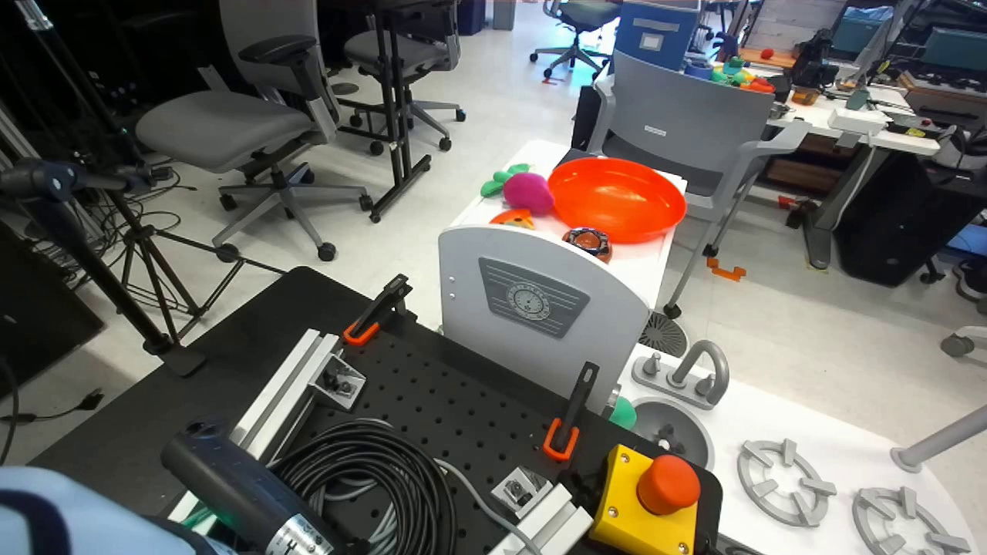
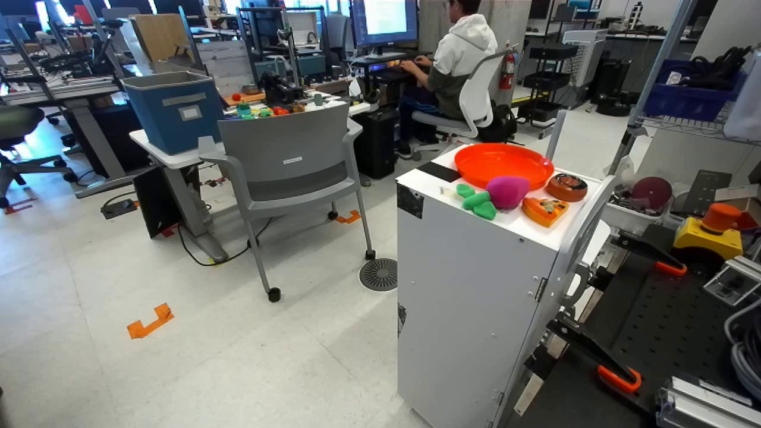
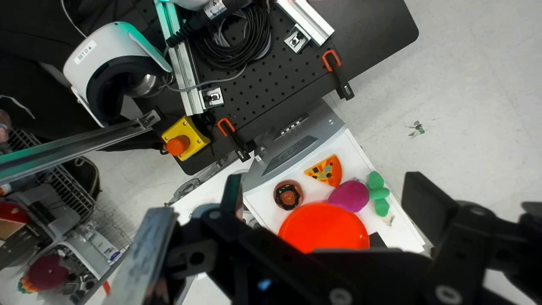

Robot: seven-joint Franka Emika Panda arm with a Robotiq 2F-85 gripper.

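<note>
My gripper is open in the wrist view, its two dark fingers wide apart with nothing held between them. Well below it, a white cabinet top [image 3: 409, 234] carries a round red-orange plate [image 3: 325, 227]. Beside the plate lie a magenta toy with green leaves [image 3: 349, 196], an orange pizza slice toy [image 3: 327, 170] and a brown donut toy [image 3: 288, 195]. In exterior view 2 the same plate [image 2: 503, 166] sits behind the magenta toy [image 2: 508, 191]. Neither exterior view shows the gripper.
A grey upright panel [image 1: 537, 296] rises between the cabinet top and the black perforated table [image 1: 453, 407]. Clamps, coiled cable [image 1: 370, 472] and a yellow-and-red stop button [image 1: 657, 495] crowd the table. A toy sink [image 1: 666, 430] adjoins the cabinet.
</note>
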